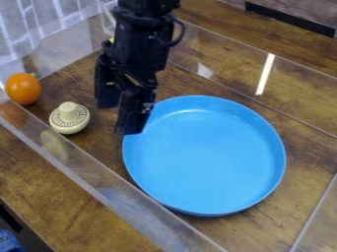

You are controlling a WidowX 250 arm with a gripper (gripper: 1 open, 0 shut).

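Note:
The black gripper (121, 98) hangs open in the upper middle of the camera view, its fingers angled downward at the left edge of a large blue plate (204, 156). Nothing shows between the fingers. A cream, ribbed mushroom-like object (70, 118) sits on the wooden table left of the gripper, and an orange round fruit or vegetable (23, 89) is farther left.
Clear panels run along the left and lower left. The wooden table (270, 69) is clear at the back right.

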